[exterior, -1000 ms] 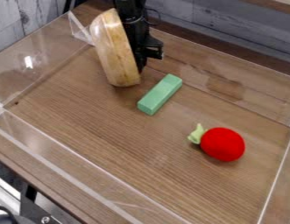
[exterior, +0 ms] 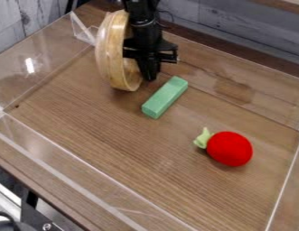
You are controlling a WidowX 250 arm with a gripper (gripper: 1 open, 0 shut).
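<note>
A black robot arm reaches down from the top of the view, its gripper [exterior: 149, 63] low over the wooden table beside a large pale yellow, rounded object [exterior: 113, 52] that stands tilted on its edge at its left. The fingertips are dark and partly hidden, so whether they are open or shut is unclear. A green block [exterior: 165, 97] lies just right and in front of the gripper. A red tomato-like object [exterior: 230, 149] with a pale green top lies at the lower right.
The wooden table [exterior: 116, 162] is clear across the front and left. A grey panelled wall [exterior: 236, 32] runs along the back, and the table's left edge shows at lower left.
The gripper and the yellow object have shifted slightly, the yellow object turning to show more of its rim. The green block and red object are unmoved.
</note>
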